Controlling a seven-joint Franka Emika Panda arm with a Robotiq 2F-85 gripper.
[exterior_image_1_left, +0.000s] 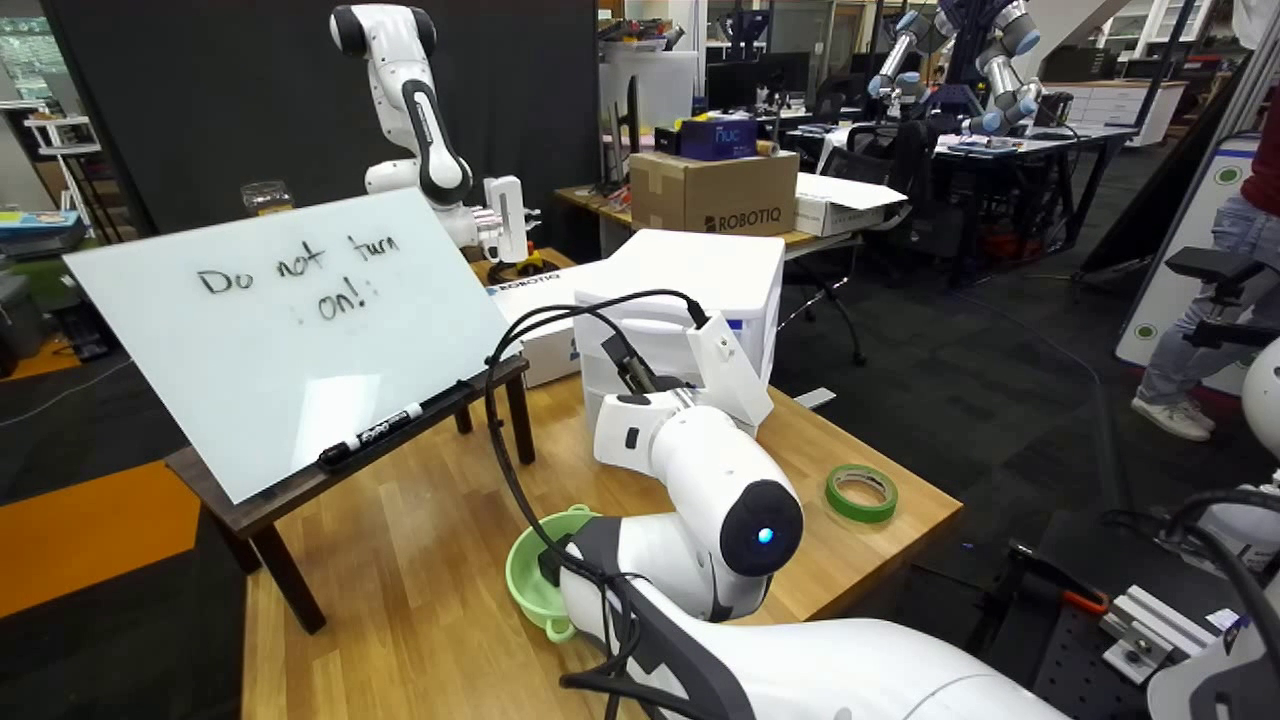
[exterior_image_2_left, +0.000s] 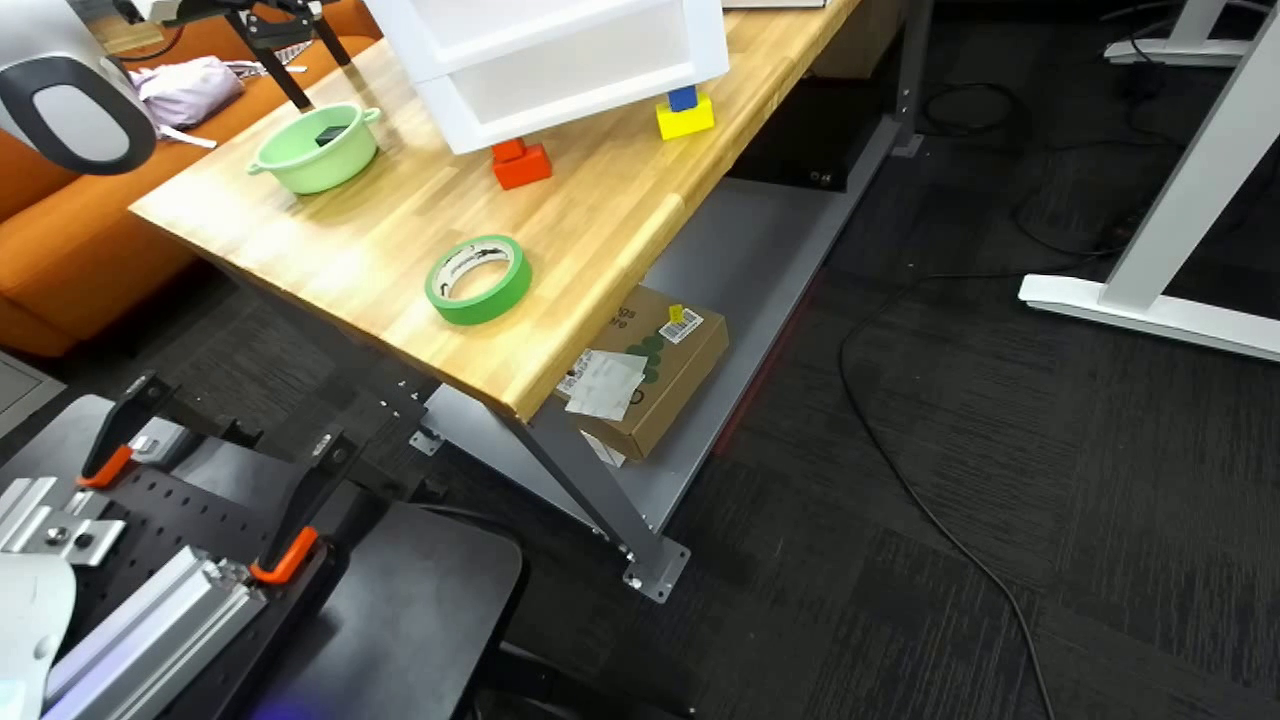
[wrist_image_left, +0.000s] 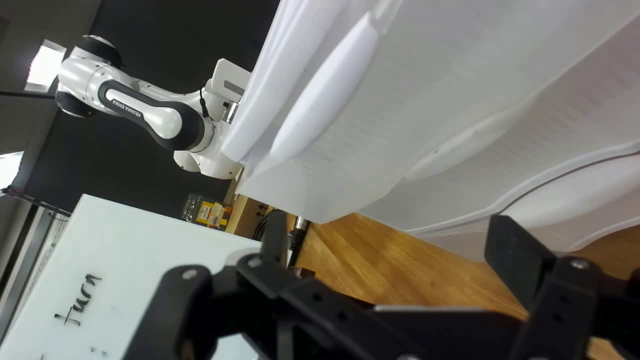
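In the wrist view my gripper stands open, its two dark fingers wide apart with nothing between them. Just beyond the fingertips rises the white plastic drawer unit, its rounded handles running diagonally across the view. In exterior view 1 the arm's wrist hides most of my gripper in front of the drawer unit. A green bowl with a dark block inside sits on the table. A roll of green tape lies near the table corner.
A whiteboard with writing and a black marker leans on a dark stand at the left. Red blocks and a yellow block rest beside the drawer unit. Bare wood lies around the tape.
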